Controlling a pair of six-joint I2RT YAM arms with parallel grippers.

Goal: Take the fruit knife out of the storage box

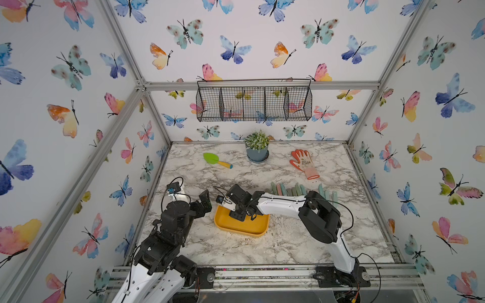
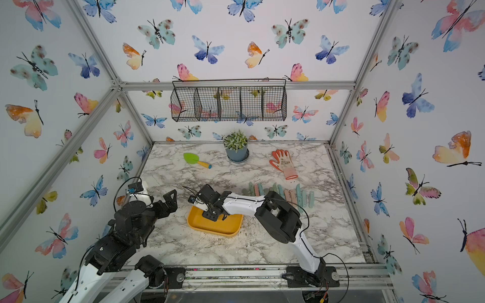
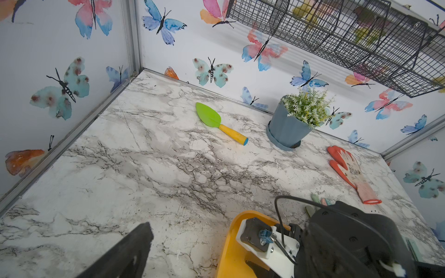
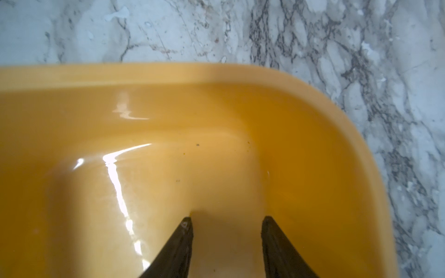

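A yellow storage box (image 1: 241, 227) (image 2: 214, 226) sits at the front middle of the marble table. My right gripper (image 1: 237, 215) is down over it; in the right wrist view its two fingers stand apart above the bare floor of one corner, nothing between them. The part of the box visible there holds no knife; the rest is partly hidden by the arm, and I see no fruit knife. My left gripper (image 1: 201, 202) hangs left of the box; its fingertips are blurred in the left wrist view.
A green trowel (image 1: 212, 158), a potted plant (image 1: 257, 145) and a glove (image 1: 304, 164) lie along the back. A row of pastel pieces (image 2: 298, 194) is behind the right arm. A wire basket (image 1: 254, 101) hangs on the back wall. The left table is clear.
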